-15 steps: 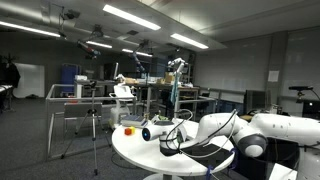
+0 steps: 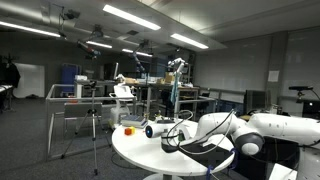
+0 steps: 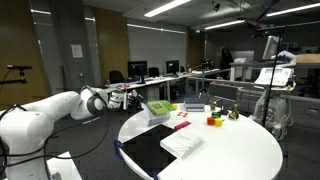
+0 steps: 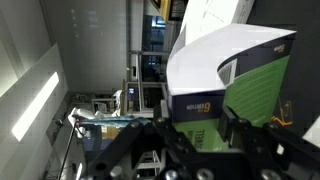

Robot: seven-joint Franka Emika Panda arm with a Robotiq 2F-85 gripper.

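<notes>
A green book point(image 4: 245, 110) with white pages point(image 4: 215, 62) fills the middle of the wrist view, its printed spine end facing the camera. My gripper is shut on that end, with dark fingers on both sides of it. In exterior view 2 the green book point(image 3: 158, 107) is held tilted above the table's left side, at the end of the arm. My gripper point(image 2: 158, 133) looks small and dark over the white table in exterior view 1, where the book cannot be made out clearly.
On the round white table point(image 3: 235, 155) lie a black mat point(image 3: 150, 152), a white book or box point(image 3: 182, 142) and a small red object point(image 3: 182, 126). Red and yellow blocks point(image 3: 214, 121) stand farther back. The table's right front is clear.
The arm has shifted a little over the table, and its upper links sit higher than a second ago. The objects on the table appear unmoved.
</notes>
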